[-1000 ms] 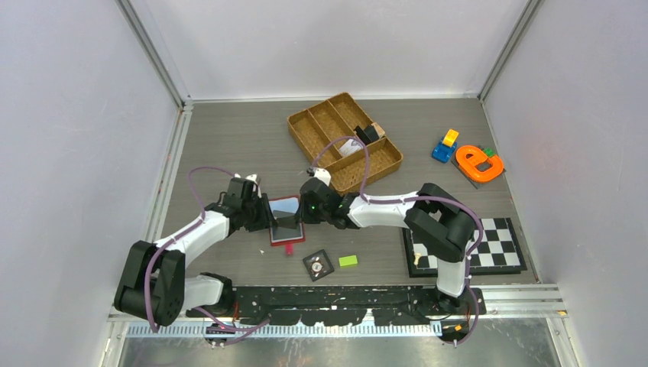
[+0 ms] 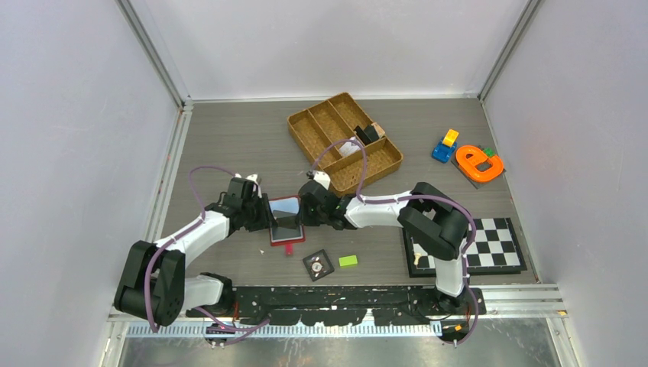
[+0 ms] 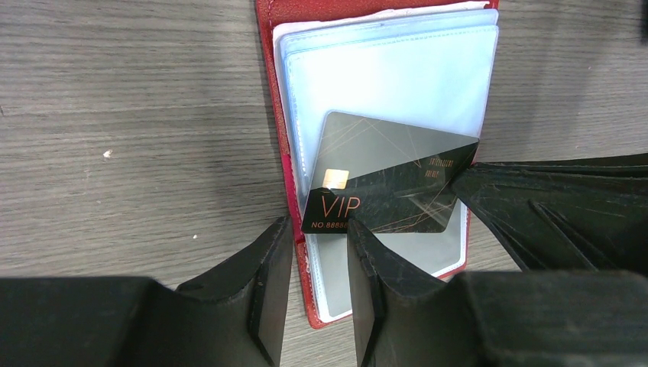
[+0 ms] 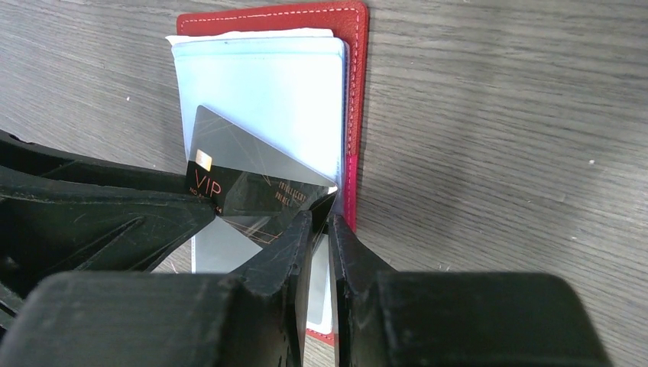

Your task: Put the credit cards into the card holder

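An open red card holder [image 2: 294, 240] with pale blue sleeves [image 3: 386, 65] lies flat between both grippers. A black VIP card [image 3: 382, 191] rests slantwise over its middle, its upper part grey-looking. My left gripper has its fingertips at the card's lower left edge, slightly apart. My right gripper has its fingertips at the card's right corner, close together with a narrow gap. Whether either pinches the card is unclear. Each gripper also shows large in the other's wrist view.
A divided wicker tray [image 2: 309, 134] with dark and white items stands behind. A small black square item [image 2: 318, 265] and green block [image 2: 348, 261] lie in front. A chessboard [image 2: 497, 248] and toys [image 2: 477, 163] are at the right. The back left is clear.
The right arm and its cable have shifted very slightly. The left arm and card holder look the same.
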